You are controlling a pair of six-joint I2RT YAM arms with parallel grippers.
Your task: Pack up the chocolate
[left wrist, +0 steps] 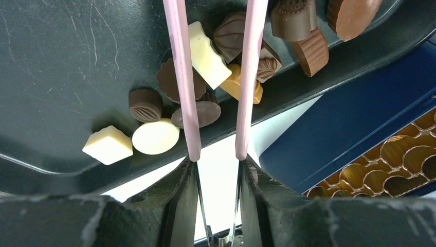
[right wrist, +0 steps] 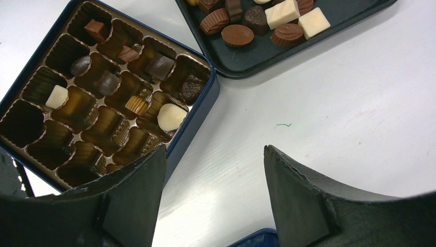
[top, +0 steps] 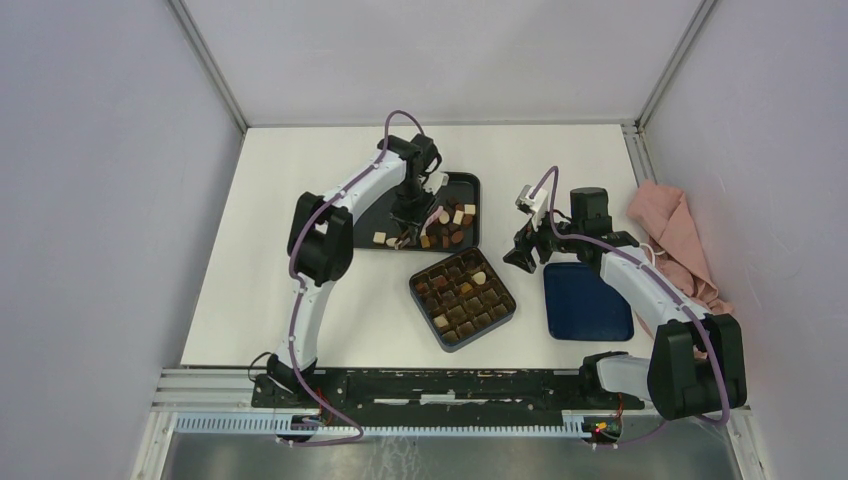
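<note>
Loose chocolates lie in the black tray (top: pixel 365 240) at the back centre. My left gripper is part open just above them, pink fingers pointing down among the pieces; a white piece (left wrist: pixel 205 51) and dark pieces show between and under them, none clearly held. The divided chocolate box (top: pixel 462 300) sits in front of the tray, with chocolates in some compartments and others empty; it also fills the left of the right wrist view. My right gripper stands open to the right of the box, over bare table, nothing between its fingers.
An empty blue tray (top: pixel 588 300) lies at front right, below the right arm. A crumpled pink cloth (top: pixel 675 235) is at the right edge. The table's left side is clear.
</note>
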